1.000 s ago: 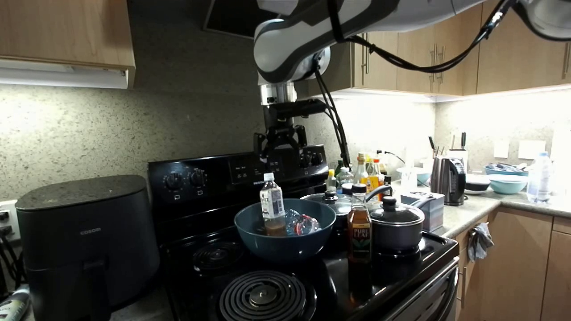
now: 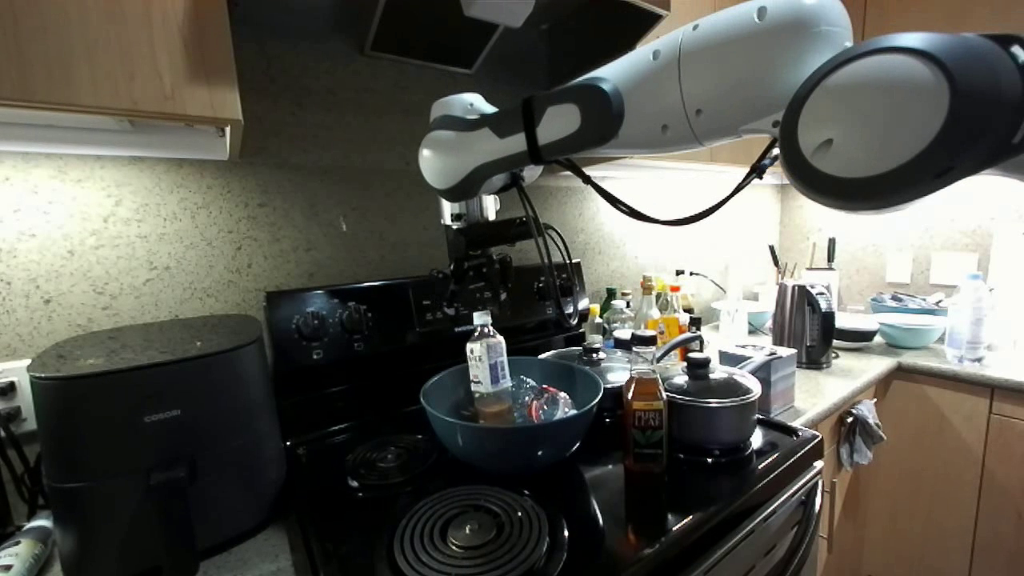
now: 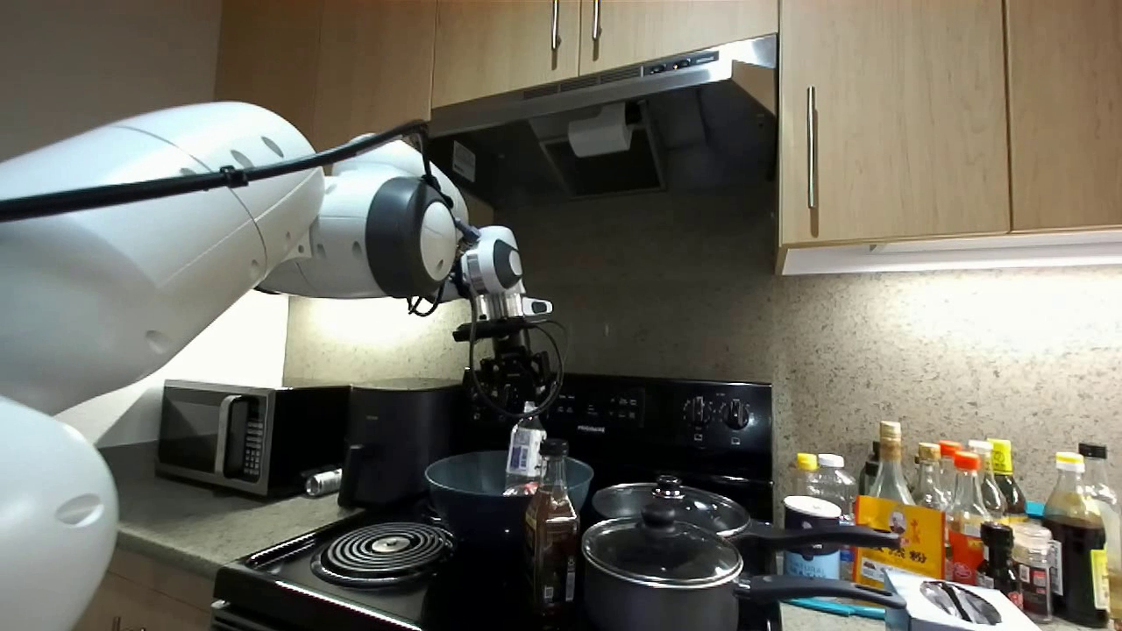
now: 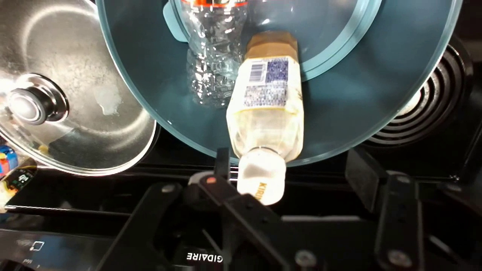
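A large blue-grey bowl-like pan (image 2: pixel 514 437) sits on the stove. Leaning inside it is a white-capped, labelled bottle (image 2: pixel 490 365), a little brown liquid at its bottom. Beside that bottle lies a clear crumpled plastic bottle (image 4: pixel 214 58) with a red-orange band. My gripper (image 2: pixel 472 298) points down close to the white cap. From the wrist, the cap (image 4: pixel 261 176) shows between the spread fingers, nearer the left finger (image 4: pixel 222 165) than the right finger (image 4: pixel 363 180). The fingers are part open, and no grip on the bottle shows.
A brown tea bottle (image 2: pixel 645 413) stands in front of the pan, next to a lidded pot (image 2: pixel 712 408). Another glass lid (image 4: pixel 86 104) lies close beside the pan. The stove's control panel (image 3: pixel 673 415) rises behind, and an air fryer (image 2: pixel 154 422) stands left.
The arm has come down and left, bringing the gripper from above the pan to near the white cap. Both bottles in the pan look unmoved.
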